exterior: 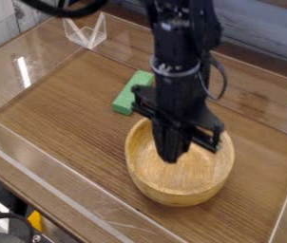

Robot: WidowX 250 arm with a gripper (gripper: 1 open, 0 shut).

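Note:
My black gripper [172, 129] hangs in the centre of the camera view, over a round wooden bowl [172, 185], covering its back part. The gripper looks shut, and I see nothing held in it. A green block [129, 95] lies on the wooden table behind the bowl, to the left of my arm, which partly hides it.
The wooden table [57, 133] is clear on the left and right of the bowl. A clear plastic object [86, 30] stands at the back left. Edges and walls border the table at the back, and a cable shows at the lower left.

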